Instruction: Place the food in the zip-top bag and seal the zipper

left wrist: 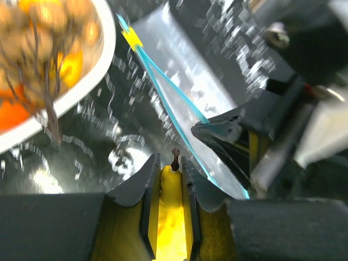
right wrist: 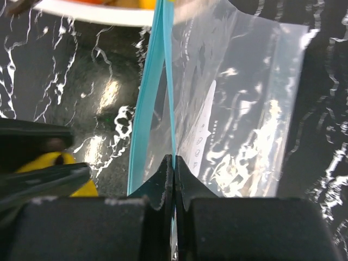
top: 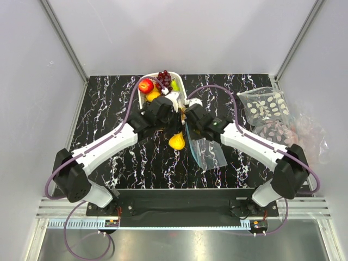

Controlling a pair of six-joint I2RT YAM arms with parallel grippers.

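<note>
A yellow pear-shaped fruit (top: 176,141) with a dark stem hangs from my left gripper, which is shut on its narrow neck. The clear zip top bag (right wrist: 244,103) has a blue zipper edge (right wrist: 147,109), and my right gripper is shut on one strand of that edge. From the left wrist view, the bag's blue rim (left wrist: 163,81) runs past the right gripper, with a yellow slider (left wrist: 131,39) toward its far end. The two blue edges stand slightly apart near the right gripper. In the top view the fruit is just left of the bag, outside it.
A white basket (top: 184,89) at the back holds a red apple (top: 145,85), grapes (top: 163,79), a green pear (top: 174,86) and other food. Filled clear bags (top: 266,106) lie at the right. The two grippers are very close together; the front tabletop is clear.
</note>
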